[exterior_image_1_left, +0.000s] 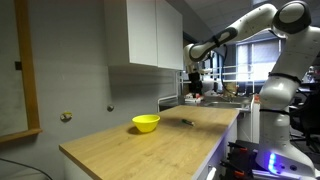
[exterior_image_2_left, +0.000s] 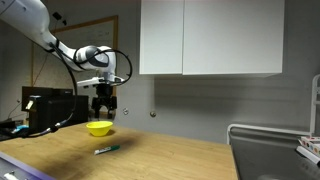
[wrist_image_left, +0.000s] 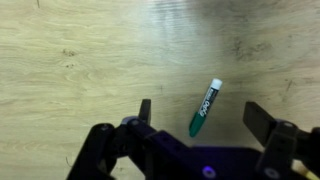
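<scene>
A green-and-white marker (wrist_image_left: 206, 107) lies on the wooden table, seen from above in the wrist view between and ahead of the two fingers. In exterior view 2 the marker (exterior_image_2_left: 107, 150) rests near the table's middle left. My gripper is open with nothing between its fingers, its tips spread to either side of the marker's line. It hangs well above the table in exterior view 1, where the gripper (exterior_image_1_left: 193, 97) is small. A yellow bowl (exterior_image_1_left: 146, 123) stands on the table, apart from the gripper.
White wall cabinets (exterior_image_2_left: 211, 38) hang over the back of the table. Much of the wooden tabletop (exterior_image_1_left: 130, 152) is bare. Dark equipment (exterior_image_2_left: 55, 108) stands behind the arm in exterior view 2.
</scene>
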